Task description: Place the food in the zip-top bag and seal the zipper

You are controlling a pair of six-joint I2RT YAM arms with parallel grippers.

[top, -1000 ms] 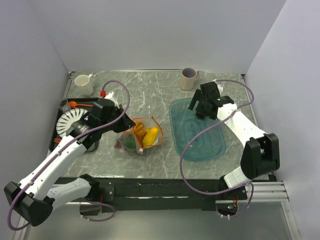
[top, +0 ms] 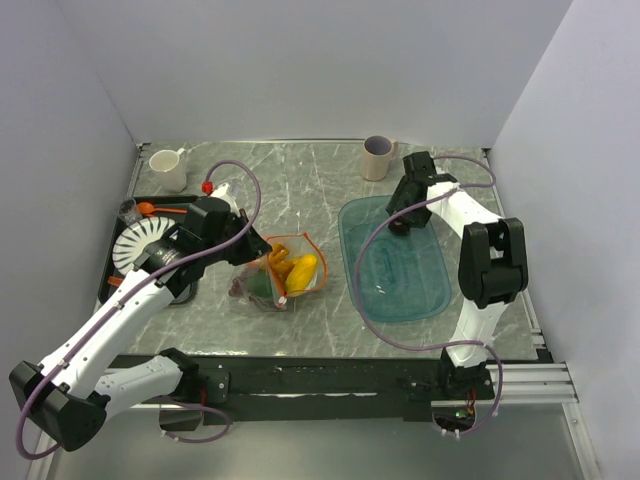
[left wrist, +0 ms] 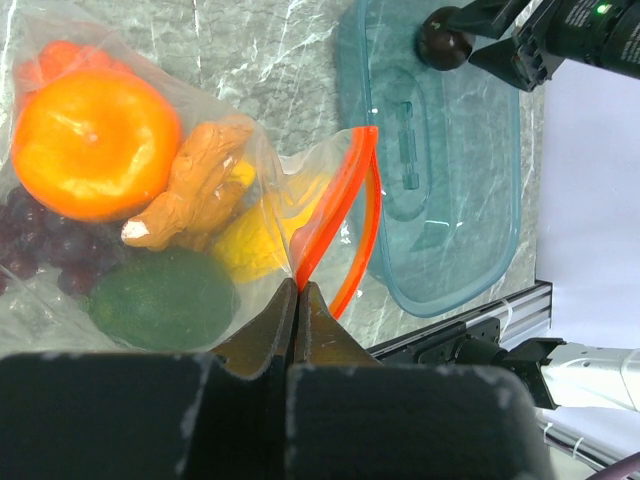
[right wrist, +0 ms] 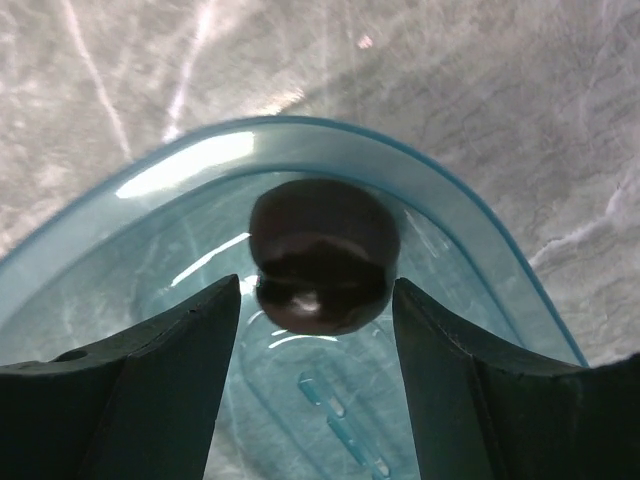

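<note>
The clear zip bag (left wrist: 70, 295) with orange zipper (left wrist: 335, 210) holds a round orange fruit (left wrist: 95, 140), grapes, a green avocado-like item and yellow food. My left gripper is shut at the bag's zipper edge. A dark round food (right wrist: 325, 235) lies in the teal container (top: 390, 290), at its far end. My right gripper is part open around the near side of that food, a finger to either side; whether they touch it is unclear.
A black tray (top: 115, 280) with a plate and utensils sits at the left; a white cup (top: 168, 172) and beige mug (top: 377, 157) stand at the back. The container's near half is empty.
My right arm has swung left at its elbow and its gripper has shifted slightly over the dark food. The left arm and bag are unchanged.
</note>
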